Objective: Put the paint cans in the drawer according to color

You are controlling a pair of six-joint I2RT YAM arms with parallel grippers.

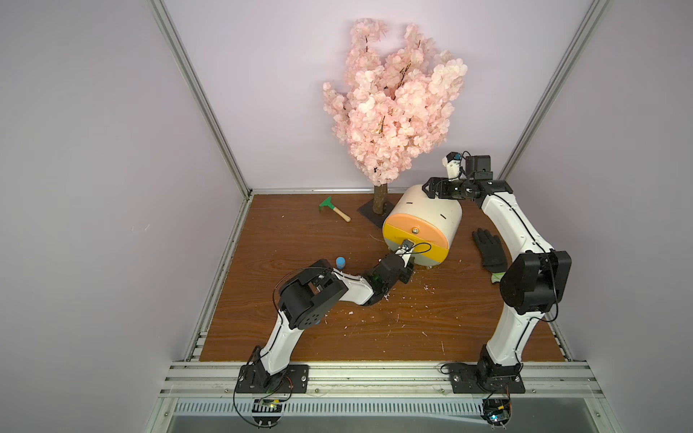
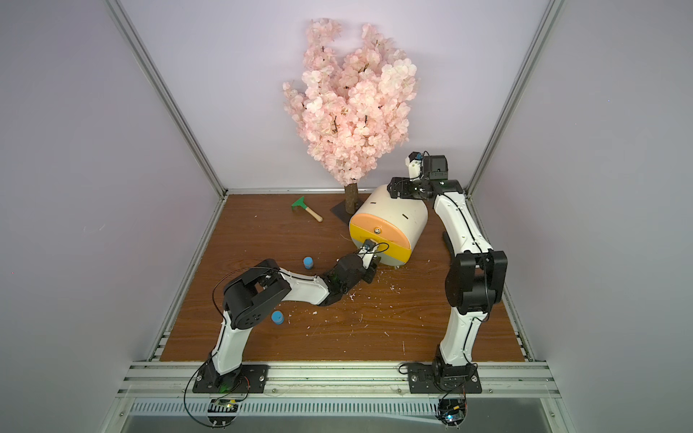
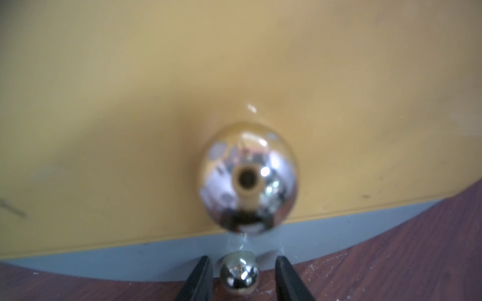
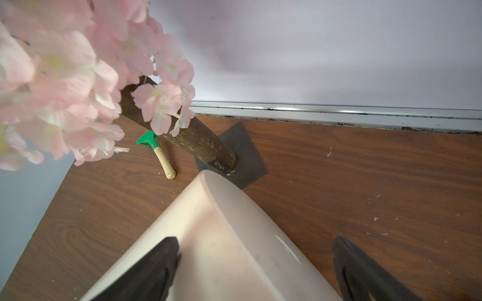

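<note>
The white rounded drawer cabinet (image 1: 433,205) has an orange drawer (image 1: 418,225), a yellow drawer (image 1: 437,252) and a grey bottom drawer (image 3: 165,253), all closed. In the left wrist view, my left gripper is partly open, with the grey drawer's small metal knob (image 3: 239,273) between its fingers; a gap shows on either side. The yellow drawer's knob (image 3: 248,180) sits just above. Two blue paint cans (image 2: 308,262) stand on the table, one behind the left arm and another blue can (image 2: 278,316) before it. My right gripper hangs open over the cabinet's top, empty.
A pink blossom tree (image 1: 393,108) stands behind the cabinet. Left of its base lies a green-headed garden hand tool (image 1: 334,209). To the right is a dark glove (image 1: 490,251), near the right arm. White scraps dot the front table, which is otherwise clear.
</note>
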